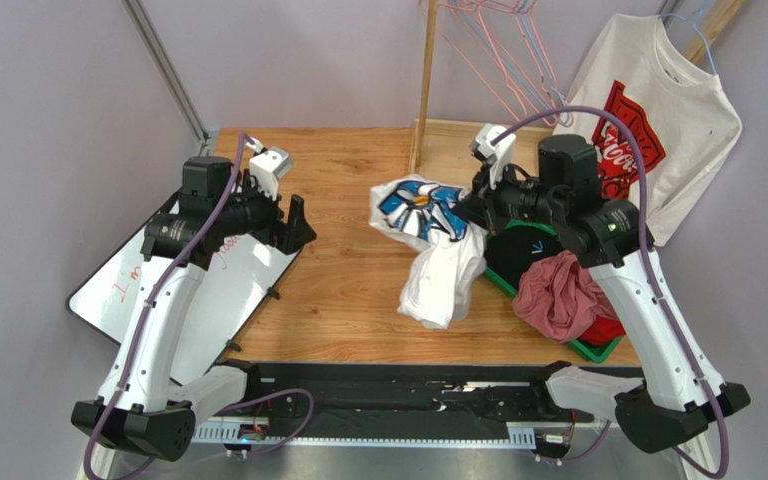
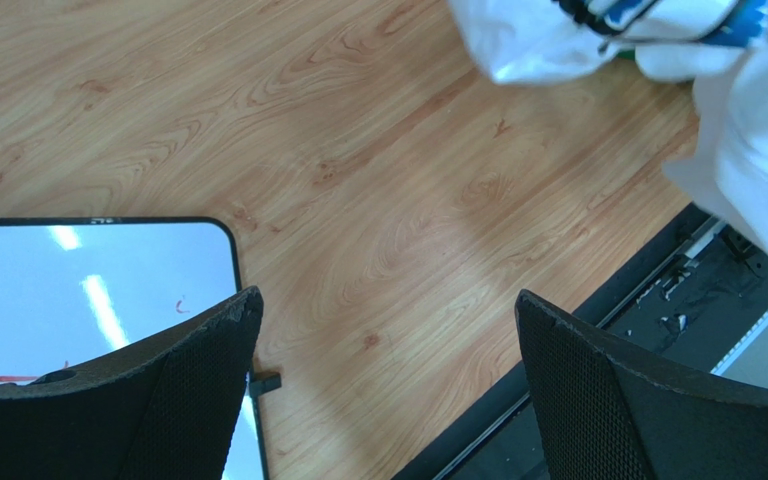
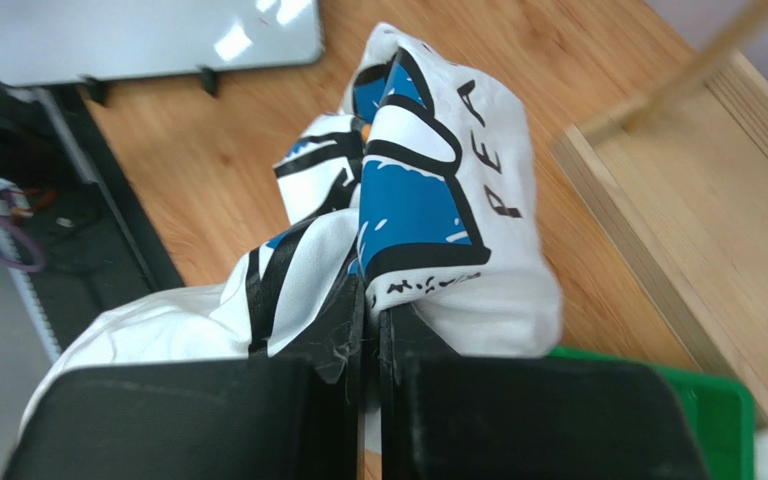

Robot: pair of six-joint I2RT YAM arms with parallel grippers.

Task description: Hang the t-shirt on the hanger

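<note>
A white t-shirt [image 1: 438, 275] with a blue flower print and black lettering [image 3: 428, 210] hangs from my right gripper [image 1: 478, 205], which is shut on it above the table right of centre; its cloth fills the middle of the right wrist view. My left gripper [image 1: 288, 225] stands open and empty above the table, left of the shirt. The shirt's edge [image 2: 748, 160] shows at upper right in the left wrist view. Pink and blue hangers [image 1: 503, 60] hang on a wooden rack at the back.
A green basket [image 1: 593, 350] with pink, red and black clothes is at right. A whiteboard [image 1: 118, 300] lies at left. A wooden tray [image 3: 678, 180] stands at the back. Another white shirt [image 1: 698, 130] hangs at upper right. The table's middle left is clear.
</note>
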